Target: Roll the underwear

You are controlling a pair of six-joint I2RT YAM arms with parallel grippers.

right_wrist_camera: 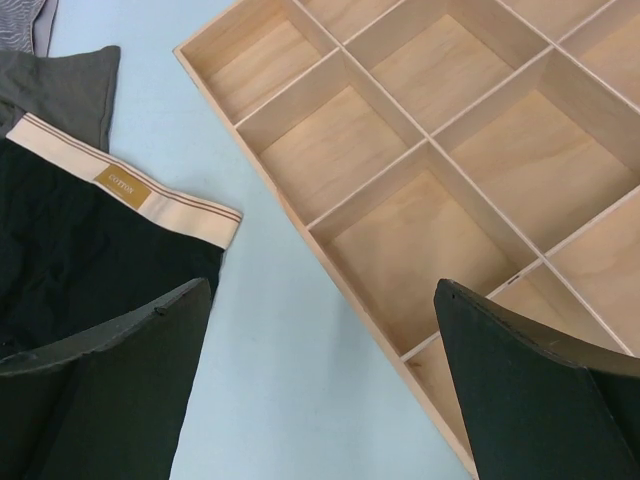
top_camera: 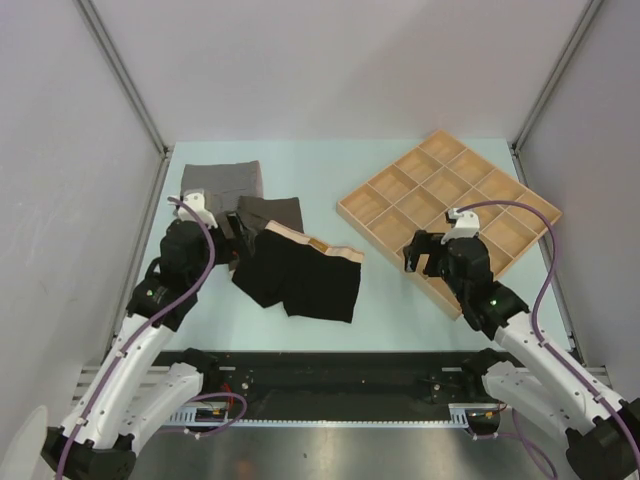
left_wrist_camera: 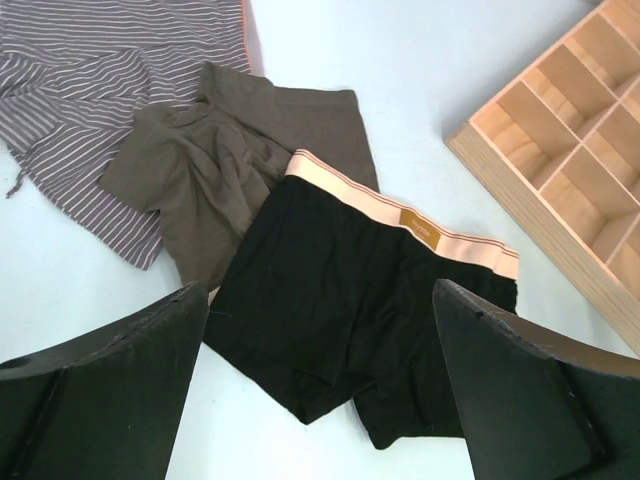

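Black underwear [top_camera: 318, 284] with a peach waistband lies spread on the table, left of the middle, its waistband toward the back. In the left wrist view most of the black underwear [left_wrist_camera: 320, 290] shows, its label at the waistband and its lower edge uneven. My left gripper [top_camera: 240, 235] is open above the cloths at the garment's left end, its fingers [left_wrist_camera: 110, 385] apart and nothing between them. Open and empty too, my right gripper [top_camera: 425, 255] hangs over the near left edge of the wooden box; its fingers [right_wrist_camera: 125, 385] are spread wide.
Grey-brown cloth [left_wrist_camera: 215, 160] lies against the underwear's upper left, partly under it. Behind that is a striped cloth [top_camera: 222, 180]. An empty wooden compartment box [top_camera: 440, 190] sits slanted on the right. Bare table [top_camera: 320, 180] lies behind the underwear and in front of it.
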